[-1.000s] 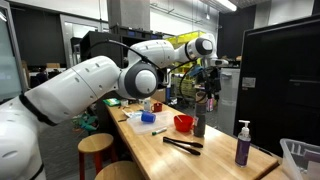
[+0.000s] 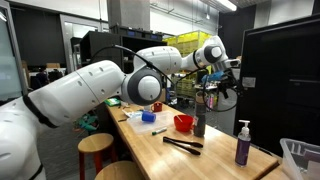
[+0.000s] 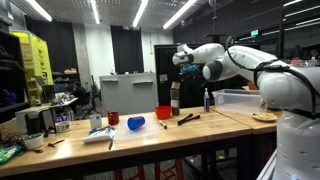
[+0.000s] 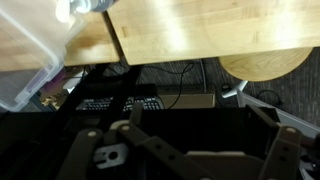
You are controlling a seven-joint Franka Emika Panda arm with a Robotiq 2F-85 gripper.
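High above the far side of the wooden table, my gripper (image 2: pixel 226 84) hangs in the air in exterior view 1, well clear of every object. Its dark fingers stand wide apart along the bottom of the wrist view, with nothing held between them. On the table are a purple pump bottle (image 2: pixel 243 148), a dark upright container (image 2: pixel 199 124), black utensils (image 2: pixel 182 146), a red bowl (image 2: pixel 184 122) and a blue cup (image 2: pixel 148 116). Exterior view 2 shows the blue cup (image 3: pixel 136 123) lying on its side.
A clear plastic bin (image 2: pixel 302 156) stands at the table's right end. Round stools (image 2: pixel 96 143) line the near side. Tall black panels (image 2: pixel 280 85) rise behind the table. Bare tabletop (image 2: pixel 205 165) lies around the utensils.
Over the last second my gripper and wrist have swung outward, to the right and a little down in exterior view 1. The objects on the table have stayed put.
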